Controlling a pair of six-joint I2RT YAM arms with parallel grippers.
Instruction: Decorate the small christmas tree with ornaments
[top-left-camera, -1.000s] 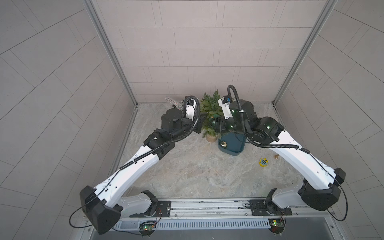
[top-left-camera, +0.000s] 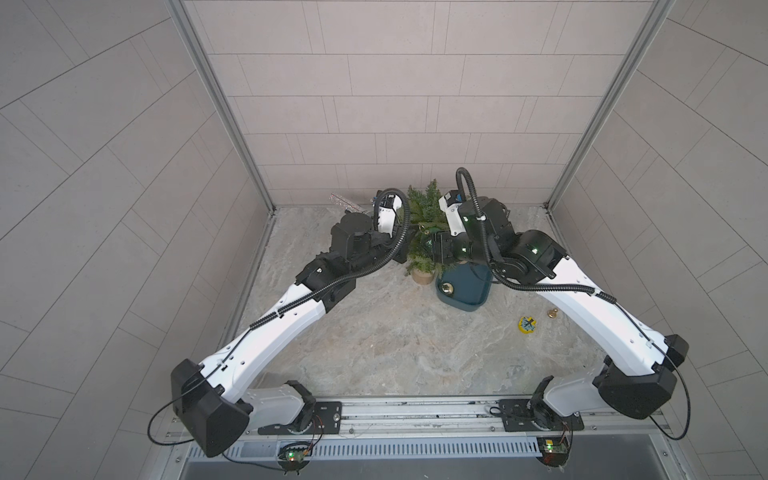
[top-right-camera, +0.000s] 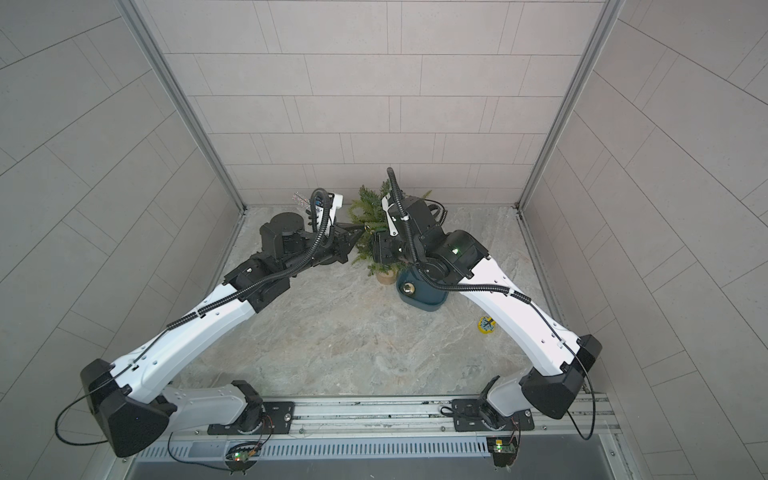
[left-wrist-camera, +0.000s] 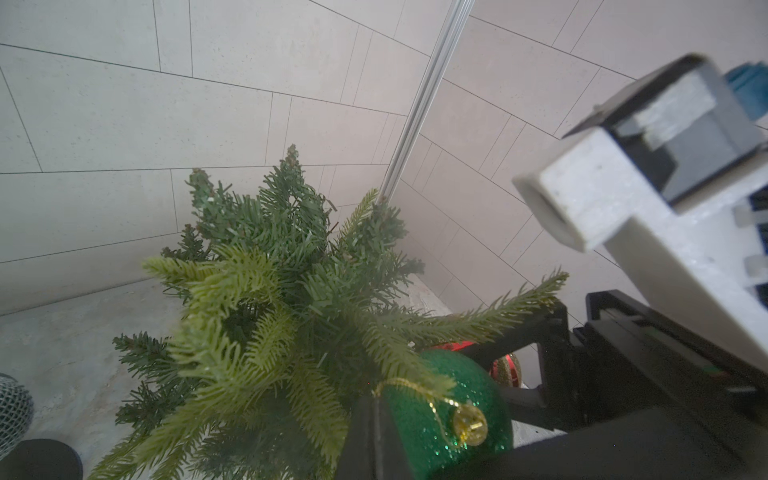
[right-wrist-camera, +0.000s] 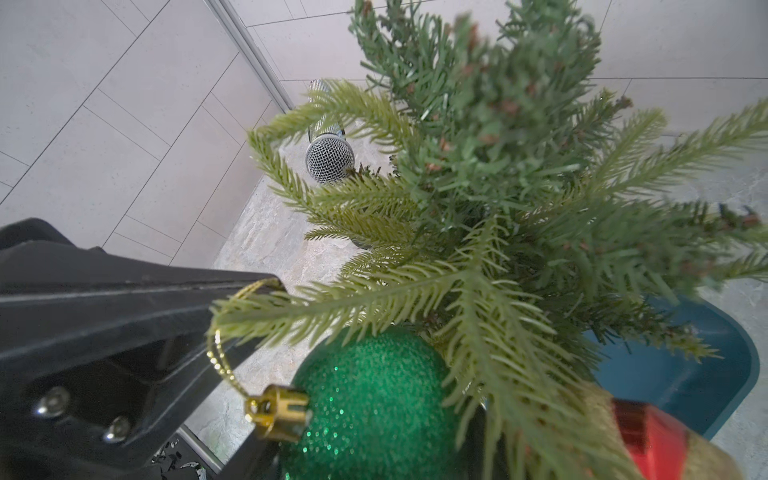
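Note:
The small green tree (top-left-camera: 425, 209) stands in a tan pot (top-left-camera: 423, 277) between both arms. A glittery green ball (right-wrist-camera: 372, 408) with a gold cap (right-wrist-camera: 280, 412) is beside its branches. The ball's gold loop (right-wrist-camera: 216, 352) passes round the tip of a light green branch (right-wrist-camera: 336, 304). My left gripper is shut, with the top of that loop at its fingertips. My right gripper (top-left-camera: 436, 246) has its fingers (left-wrist-camera: 552, 360) around the green ball; whether they press on it cannot be seen. A red and gold ornament (right-wrist-camera: 652, 440) shows low among the branches.
A blue tray (top-left-camera: 468, 297) holding a gold ornament (top-left-camera: 447, 288) stands right beside the pot. A yellow ornament (top-left-camera: 526, 324) and a small gold one (top-left-camera: 552, 313) lie further right. Behind the tree is a microphone (right-wrist-camera: 329, 157). The front middle table is clear.
My left gripper has moved a little right, further over the tree near the ball. My right arm has barely shifted.

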